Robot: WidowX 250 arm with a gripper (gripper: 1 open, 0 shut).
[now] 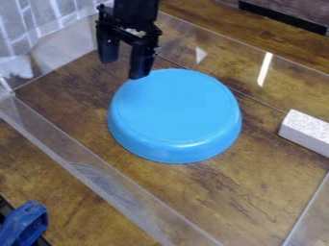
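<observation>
A large light-blue disc (174,115), like a shallow upturned dish, lies on the wooden floor in the middle of the view. Above its upper left, the black gripper (125,60) hangs from the arm at the top, fingers pointing down. Whether it is open or shut is unclear, and I see no object held.
A white block (306,131) lies at the right edge. A blue object (21,225) is at the bottom left corner. Clear plastic walls border the wooden floor (193,197), which is bare below the disc.
</observation>
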